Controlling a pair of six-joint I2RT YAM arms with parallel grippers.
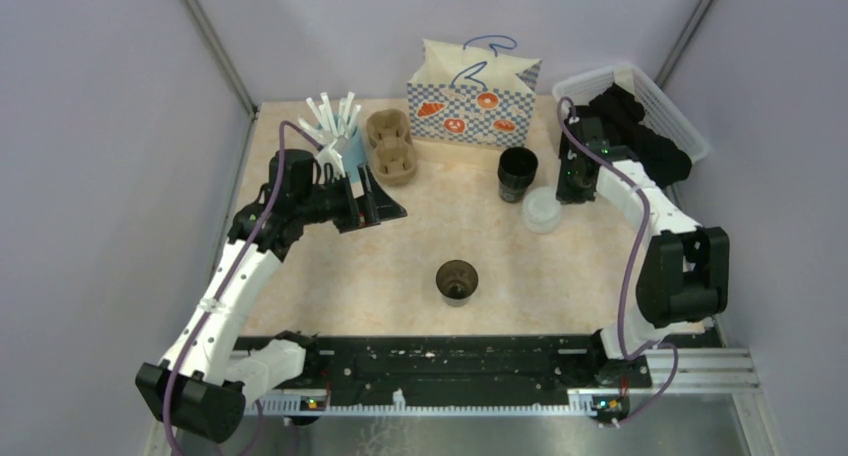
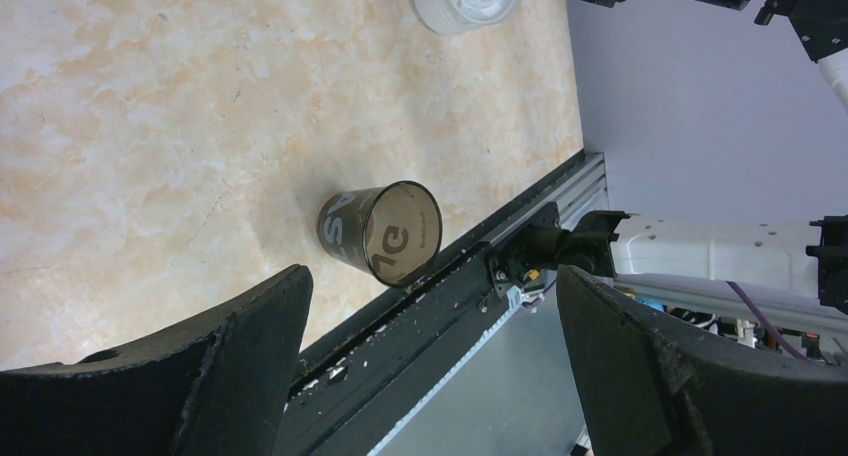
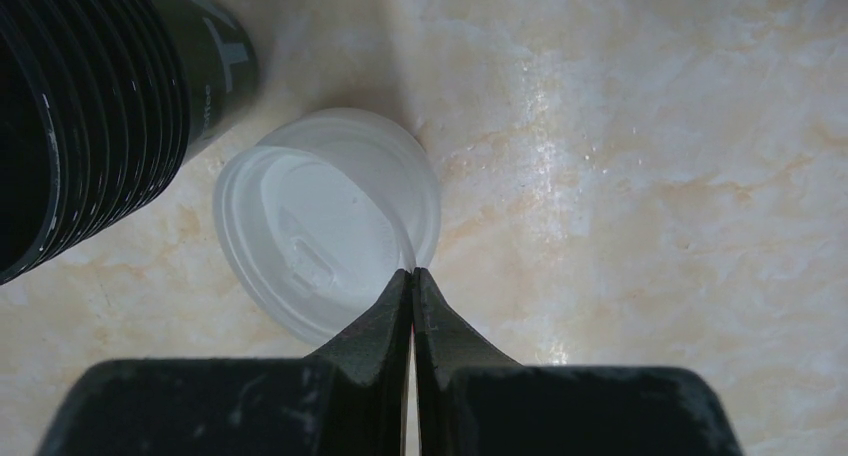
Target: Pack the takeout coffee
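Note:
A clear dark cup point(image 1: 457, 282) stands upright alone at the table's front middle; it also shows between the fingers of my open left gripper, well beyond them. The left gripper holds nothing. White translucent lids point(image 1: 541, 210) lie to the right of the stack of black cups point(image 1: 517, 172). At their edge is my right gripper, shut with the thin rim of the upper lid point(image 3: 320, 231) at its fingertips. This lid is tilted and shifted off the lid beneath it point(image 3: 425, 191).
At the back stand a checkered paper bag point(image 1: 470, 116), a brown cup carrier point(image 1: 395, 160) and a blue holder of white straws point(image 1: 350, 154). A white basket with black cloth point(image 1: 650, 151) is at the back right. The table's middle is clear.

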